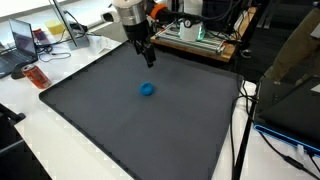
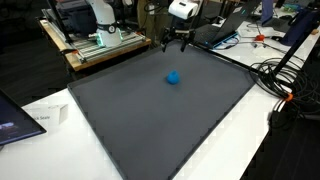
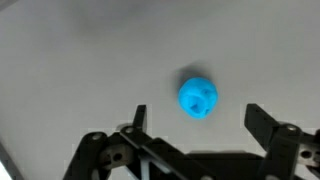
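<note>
A small round blue object (image 1: 147, 89) rests on the dark grey table (image 1: 110, 105). Exterior view 2 shows the blue object (image 2: 172, 77) toward the back of the table, and the wrist view has it (image 3: 198, 97) just beyond my fingertips, with darker creases on its top. My gripper (image 1: 145, 50) is on the robot's side of the object, clear of it. In the wrist view the gripper's (image 3: 198, 120) two black fingers stand wide apart with nothing between them.
An orange-red can (image 1: 36, 77) and a laptop (image 1: 24, 38) are off the table's far left side. Cables (image 2: 285, 85) run beside the table edge in exterior view 2. Most of the tabletop is bare.
</note>
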